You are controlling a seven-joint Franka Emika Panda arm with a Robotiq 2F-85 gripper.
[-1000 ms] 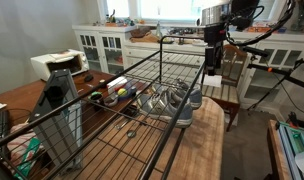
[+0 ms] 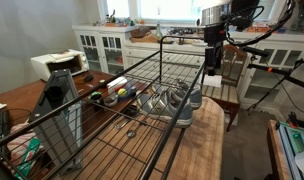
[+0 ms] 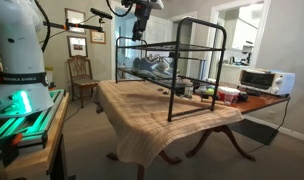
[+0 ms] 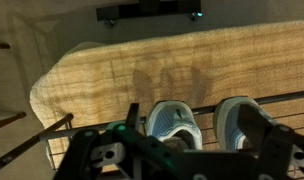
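A pair of grey-blue shoes (image 2: 179, 106) with pale toes rests side by side on a dark wire rack (image 2: 168, 150) on the table. From above, in the wrist view, the toes of the left shoe (image 4: 173, 117) and right shoe (image 4: 230, 117) poke past a rack bar. My gripper (image 2: 211, 72) hangs above the rack's edge, near the shoes but clear of them. Its fingers (image 4: 254, 124) stand apart and cover part of the shoes in the wrist view. The gripper is open, and I see nothing held in it.
The rack's upper bars (image 3: 180, 46) run close to the arm. Table (image 2: 199, 150) covered by a beige cloth lies in front of the shoes. Farther along are small coloured items (image 2: 113, 98), a grey metal stand (image 2: 58, 115) and a white toaster oven (image 3: 264, 80). A chair (image 2: 227, 90) stands behind.
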